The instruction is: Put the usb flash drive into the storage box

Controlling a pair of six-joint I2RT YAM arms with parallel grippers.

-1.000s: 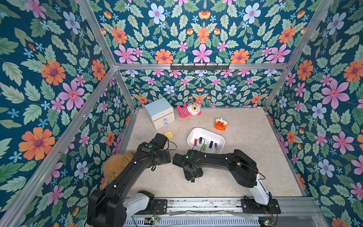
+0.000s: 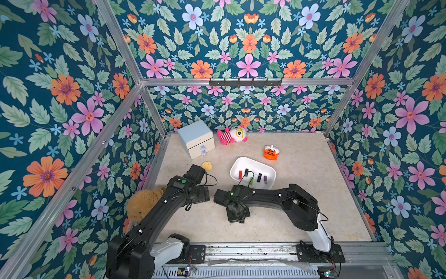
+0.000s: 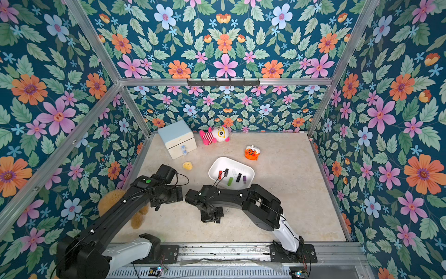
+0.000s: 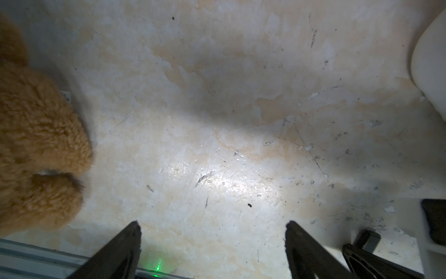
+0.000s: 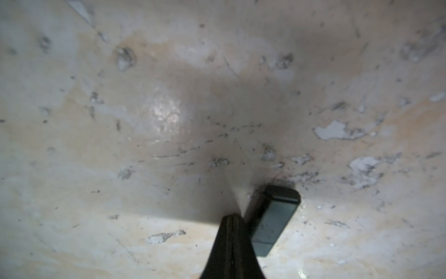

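A black flash drive [image 5: 274, 218] lies on the table, touching the shut fingertips of my right gripper, just to their right in the right wrist view; nothing shows between them. The drive also appears at the lower right of the left wrist view [image 4: 367, 240]. My left gripper stands open above bare table, nothing between its fingers. A white tray [image 2: 236, 167] holding several small drives, red, black, green and purple, sits behind the right arm. A box [image 2: 196, 146] with a light blue lid and cream front stands at the back left.
A brown plush bear [image 4: 41, 134] lies beside the left arm. A pink striped plush toy [image 2: 227, 135], an orange toy [image 2: 270, 153] and a small yellow item [image 2: 206, 165] are farther back. The table's right side [image 2: 334, 186] is clear.
My right gripper and arm have shifted slightly to the right and toward the table's front in the top left view. The left arm looks unchanged.
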